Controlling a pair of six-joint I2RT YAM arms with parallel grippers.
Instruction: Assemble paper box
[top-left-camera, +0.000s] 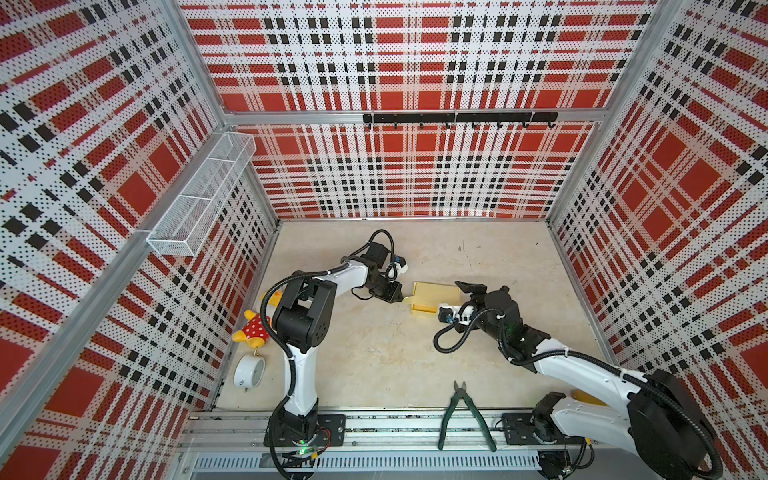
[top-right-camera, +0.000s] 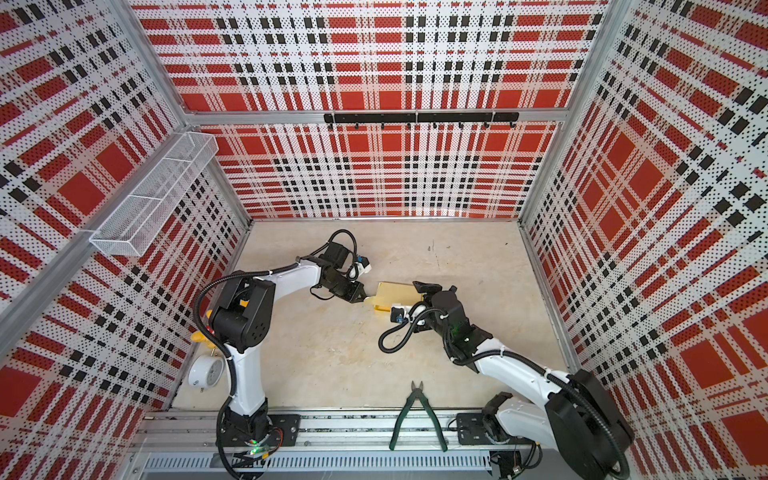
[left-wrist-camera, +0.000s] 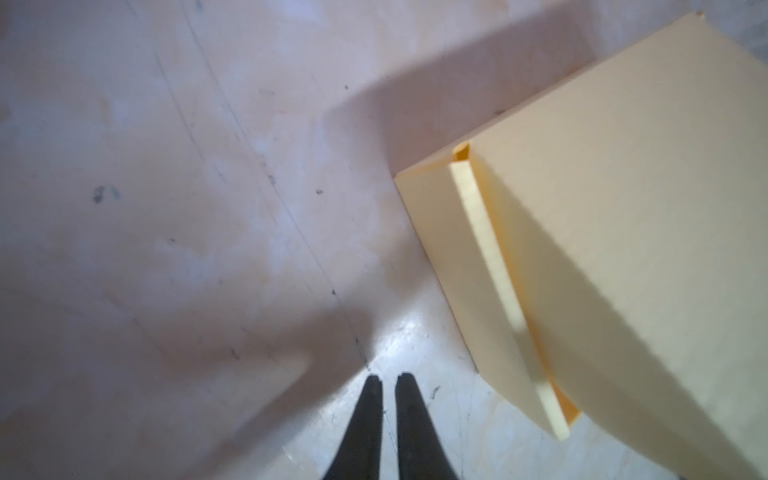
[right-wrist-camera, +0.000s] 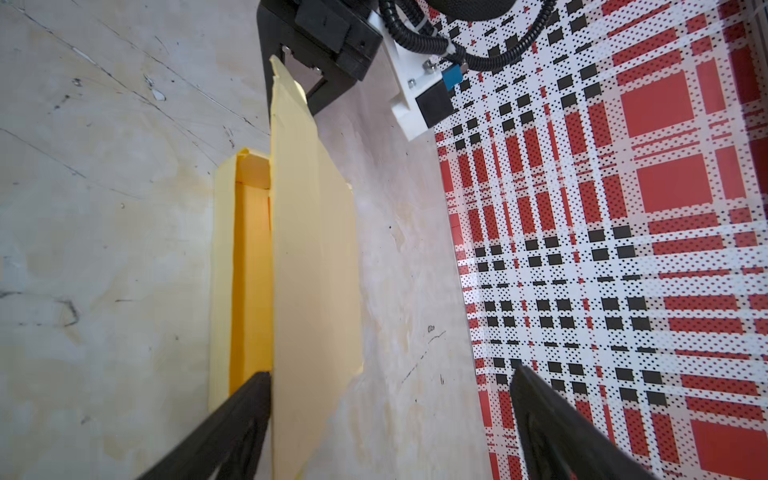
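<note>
A pale yellow paper box (top-left-camera: 437, 294) lies mid-table between the two arms. In the left wrist view its lid panel (left-wrist-camera: 640, 152) slopes over the body, with a slit left along one side wall (left-wrist-camera: 460, 248). The right wrist view shows the lid (right-wrist-camera: 316, 240) partly raised above the open yellow interior (right-wrist-camera: 256, 264). My left gripper is nearly closed beside the box's end, with only a narrow gap and nothing visible between its tips. At the box's other end my right gripper is open, the lid's near part showing between its fingers, not clamped.
Green-handled pliers (top-left-camera: 461, 412) lie at the front edge. On the left stand a white round clock (top-left-camera: 249, 371) and a red-and-yellow toy (top-left-camera: 254, 329). Behind the box the table (top-left-camera: 480, 248) is clear.
</note>
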